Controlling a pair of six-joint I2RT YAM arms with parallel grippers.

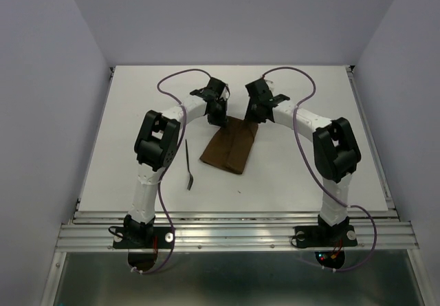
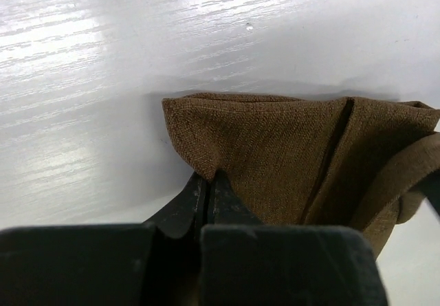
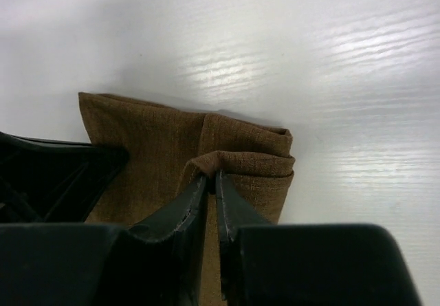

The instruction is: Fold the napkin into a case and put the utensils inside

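The brown napkin lies folded at the table's middle, a lengthwise fold running through it. My left gripper is shut on its upper left corner. At the upper right corner my right gripper has its fingertips at a raised, doubled-over edge of the napkin, nearly together; whether they grip it is unclear. A slim dark utensil with a wider near end lies left of the napkin.
The white table is clear at the right side and in front of the napkin. Both arms reach over its far part.
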